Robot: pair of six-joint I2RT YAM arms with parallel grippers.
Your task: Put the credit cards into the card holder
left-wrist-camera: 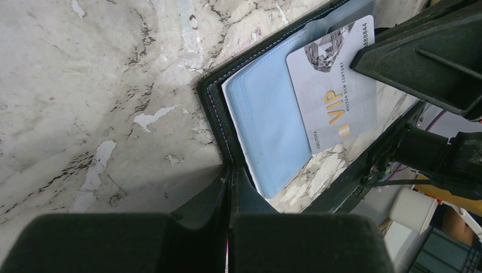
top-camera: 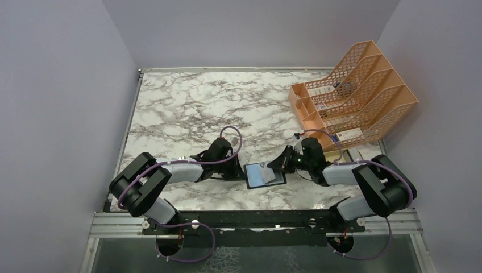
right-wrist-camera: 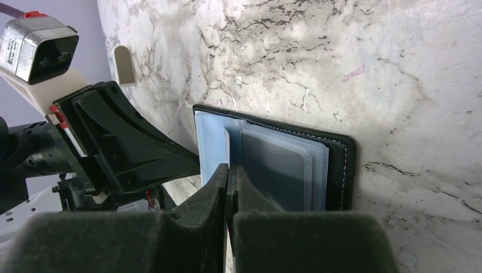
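Note:
The open card holder (top-camera: 256, 176), black with light-blue clear sleeves, lies on the marble table between my grippers. In the left wrist view, a silver-white VIP card (left-wrist-camera: 335, 91) lies slanted over its sleeves (left-wrist-camera: 264, 122). My right gripper is shut on the card's edge; in the right wrist view the card (right-wrist-camera: 227, 142) shows only as a thin upright edge. At the holder's left border (left-wrist-camera: 217, 122), my left gripper is shut with that black edge between its fingertips. How far the card sits inside a sleeve cannot be told.
An orange slotted rack (top-camera: 355, 94) with white items in it stands at the back right, close behind the right arm. The table's back is otherwise bare, and a small beige, pale-rimmed object lies at its left (top-camera: 193, 108).

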